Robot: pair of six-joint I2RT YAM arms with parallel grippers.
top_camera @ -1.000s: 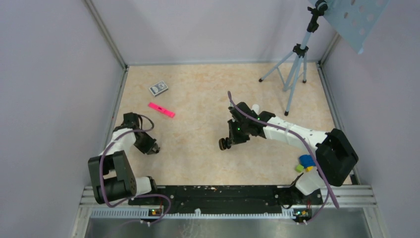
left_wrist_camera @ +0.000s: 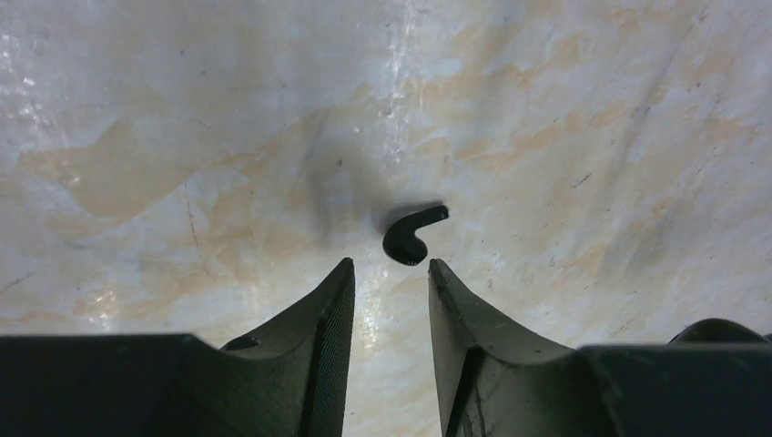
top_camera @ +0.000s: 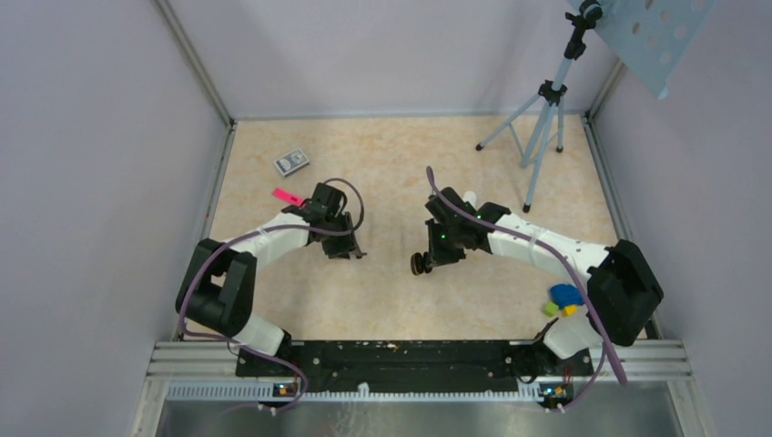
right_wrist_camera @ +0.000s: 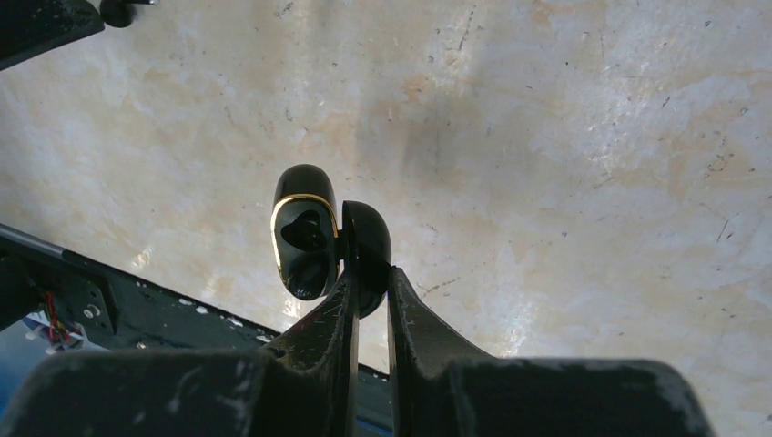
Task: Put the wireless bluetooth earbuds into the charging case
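Observation:
The small black earbud (left_wrist_camera: pixel 407 238) shows just ahead of my left fingertips, with a gap to the left one. My left gripper stands part open, and nothing is gripped between its fingers. In the right wrist view the earbud (right_wrist_camera: pixel 116 11) is at the top left corner beside the end of a left finger. The black charging case (right_wrist_camera: pixel 305 232) stands open, its gold-trimmed base turned to the camera. My right gripper is closed on the case's rounded lid (right_wrist_camera: pixel 367 241). A dark hollow shows in the base; whether an earbud sits in it is unclear.
A pink strip (top_camera: pixel 288 196) and a printed box (top_camera: pixel 291 162) lie at the back left. A tripod (top_camera: pixel 544 118) stands at the back right. Blue, green and yellow items (top_camera: pixel 564 296) sit by the right arm. Bare table lies between the grippers.
My left gripper has swung right across the table, towards the case, and slightly back. On the way, its fingers let go of the black earbud, which dropped over the bare table short of the case. The right gripper and the case have shifted a little to the right together.

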